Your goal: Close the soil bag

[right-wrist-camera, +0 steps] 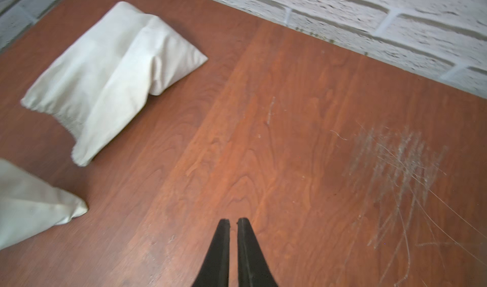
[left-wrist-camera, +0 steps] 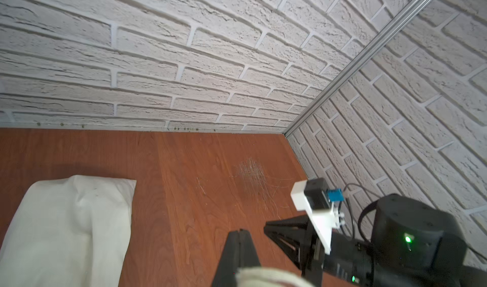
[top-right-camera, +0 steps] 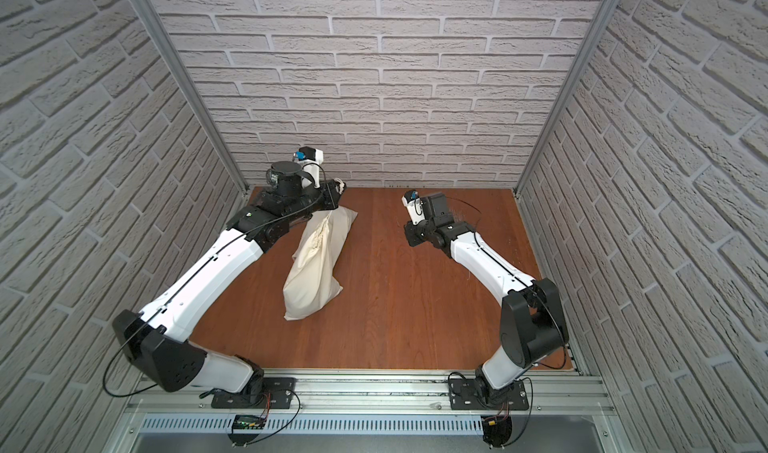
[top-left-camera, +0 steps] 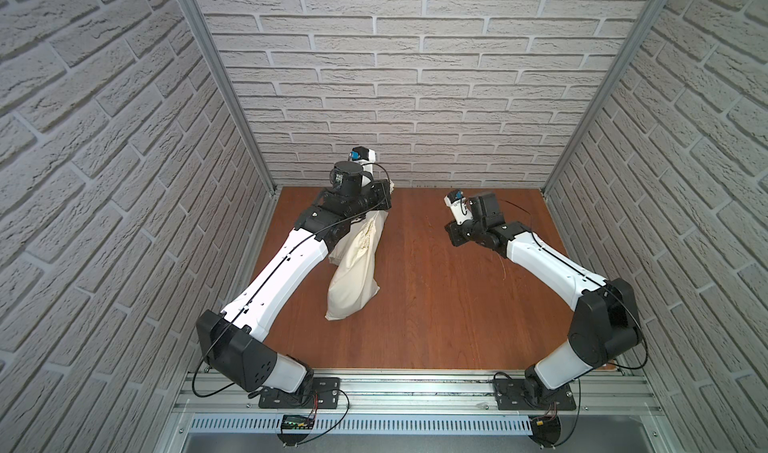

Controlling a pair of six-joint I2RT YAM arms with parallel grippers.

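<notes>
A cream cloth soil bag stands on the left half of the wooden table, folds running up to my raised left gripper. The left gripper looks shut, with a blurred cream strand at the bottom of its wrist view; whether it pinches that is unclear. Cream fabric also lies farther back on the table. My right gripper hangs over the right half, its fingertips close together with a narrow gap and nothing visible between them.
The table is clear through the middle and right, with a scratched patch at the back right. Brick-patterned walls with metal corner rails enclose it on the back and both sides.
</notes>
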